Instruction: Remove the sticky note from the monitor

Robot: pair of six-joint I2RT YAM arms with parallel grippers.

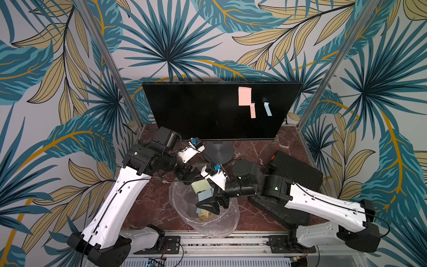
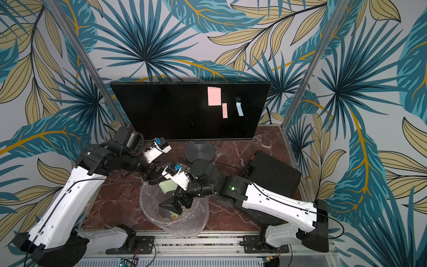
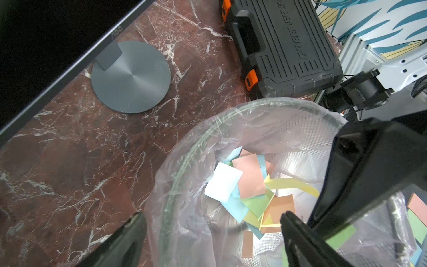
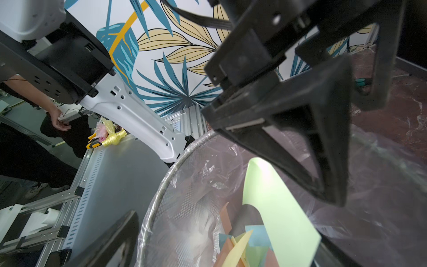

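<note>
Three sticky notes remain on the black monitor: a pink square [image 1: 244, 96], a pink strip [image 1: 252, 110] and a blue strip [image 1: 267, 109]. My left gripper is open above a plastic-lined bin [image 3: 180, 169] holding several coloured notes. My right gripper is also open, low over the bin, beside a pale green note [image 4: 280, 213] in the right wrist view. That note's near end is beside the right finger; whether they touch I cannot tell.
A black tool case [image 3: 289, 53] lies to the right of the bin. The round monitor stand [image 3: 131, 77] is behind the bin. Bare marble table shows at the bin's left.
</note>
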